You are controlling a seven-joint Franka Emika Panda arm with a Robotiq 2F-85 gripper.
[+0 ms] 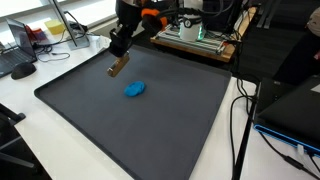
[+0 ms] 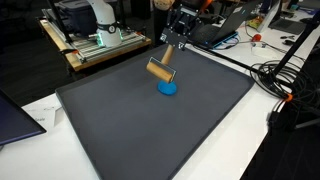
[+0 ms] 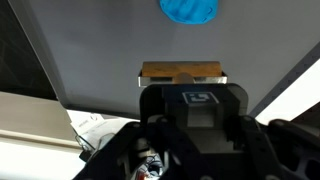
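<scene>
A tan, wood-coloured piece [image 1: 118,66] hangs from my gripper [image 1: 120,50], which is shut on it. In exterior view 2 the piece [image 2: 161,70] looks like a wide block with a narrower stem rising to the gripper [image 2: 173,43]. From the wrist, a brown bar [image 3: 182,70] shows just beyond the gripper, whose dark body hides the grip itself. A round blue item [image 1: 134,89] lies on the dark grey mat, apart from the held piece in exterior view 1; the wrist view shows the blue item [image 3: 190,9] at its top edge.
Most of the dark grey mat [image 2: 140,125] is bare. Cables [image 2: 280,85] run along one side of the table. A wooden-topped stand with white parts [image 2: 104,40] stands beyond the mat, and a laptop [image 1: 22,38] sits at the far left.
</scene>
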